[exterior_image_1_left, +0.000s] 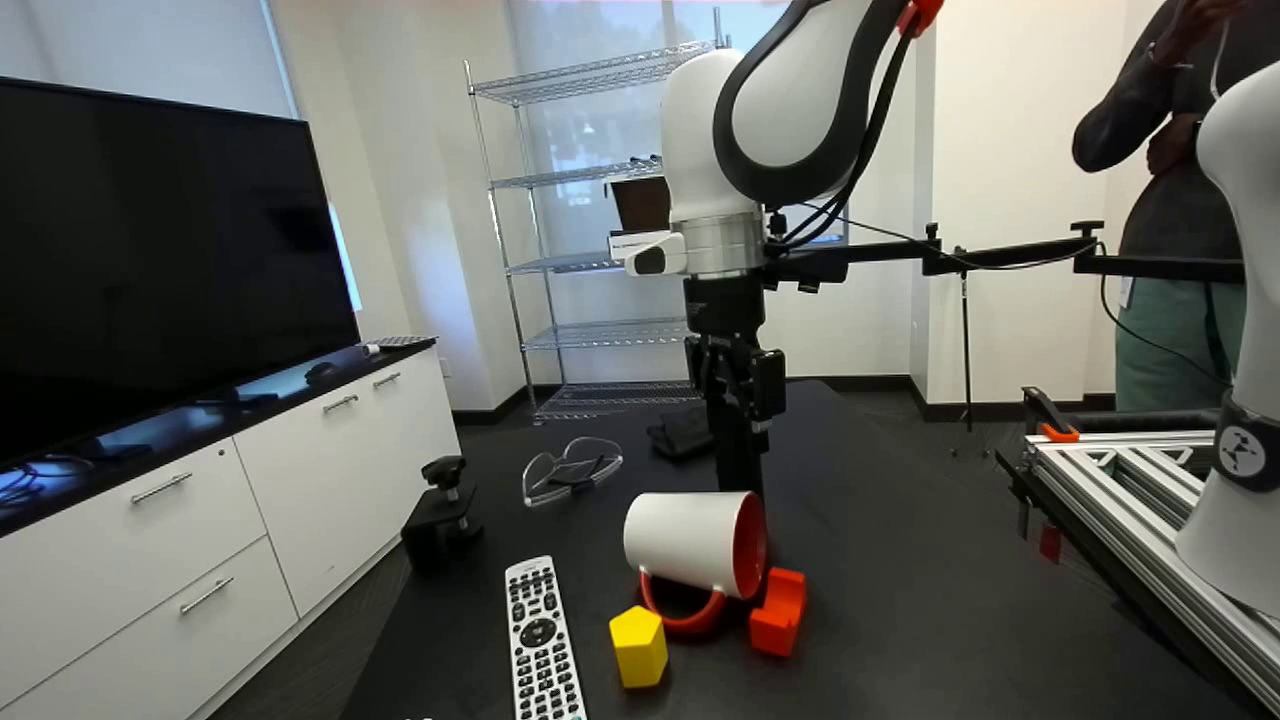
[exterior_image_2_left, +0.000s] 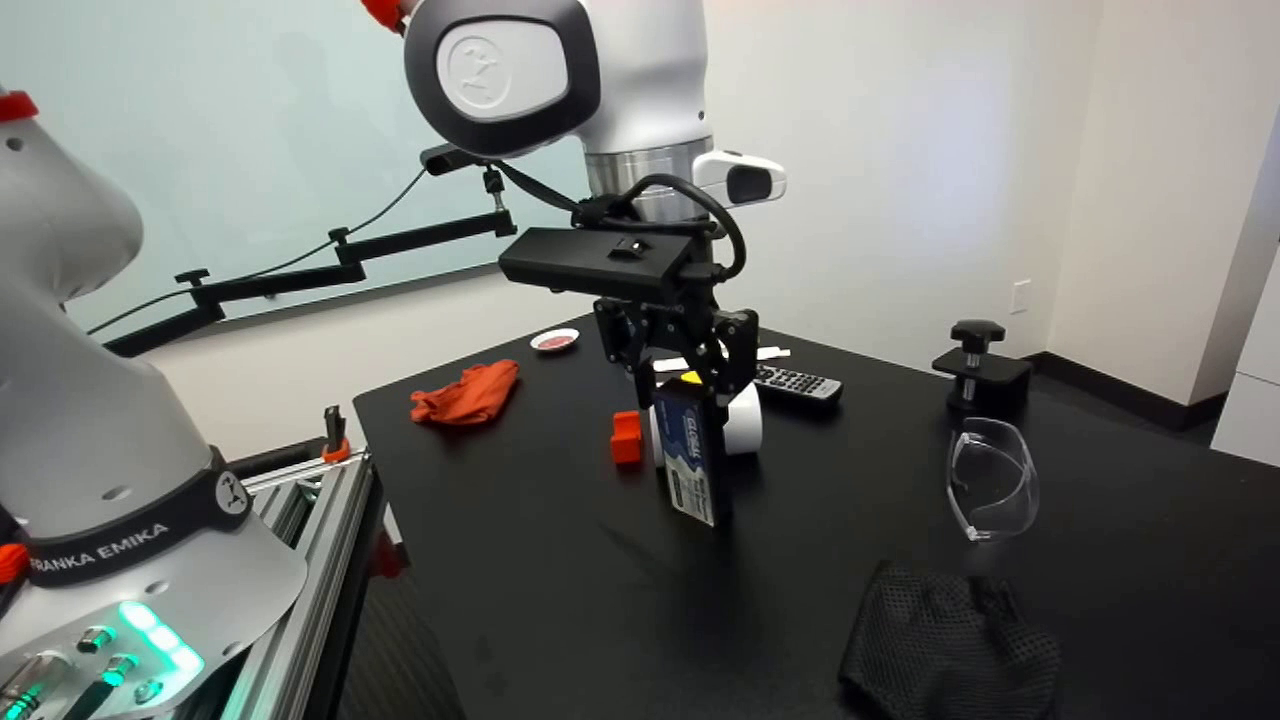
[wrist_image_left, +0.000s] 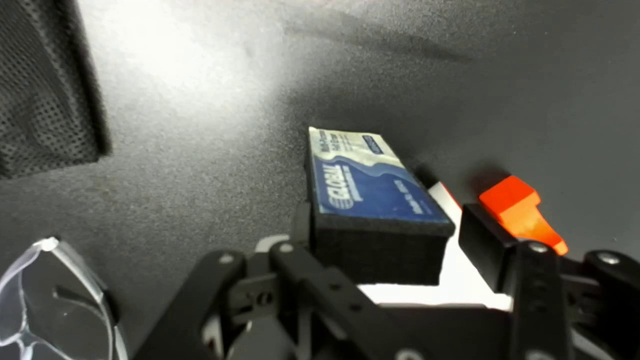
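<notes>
A dark box with a blue and white label (wrist_image_left: 366, 180) stands between the fingers of my gripper in the wrist view. One finger is against or very close to the box's left side; a gap shows between its right side and the other finger (wrist_image_left: 486, 246), so the fingers are part open. Exterior view 2 shows the box (exterior_image_2_left: 687, 462) slightly tilted below the gripper (exterior_image_2_left: 687, 394); whether its lower end touches the table cannot be told. Exterior view 1 has the gripper (exterior_image_1_left: 741, 414) behind a white mug with red inside (exterior_image_1_left: 684, 534), lying on its side.
By the mug are a red block (exterior_image_1_left: 779, 612), a yellow block (exterior_image_1_left: 638, 648) and a remote (exterior_image_1_left: 543, 642). Clear glasses (exterior_image_2_left: 993, 480), a black mesh pouch (exterior_image_2_left: 948, 648), a black clamp (exterior_image_2_left: 984, 366) and an orange cloth (exterior_image_2_left: 468, 394) lie farther off. Bare table (exterior_image_2_left: 564, 576) lies in front of the box in exterior view 2, with the mug and red block close behind it.
</notes>
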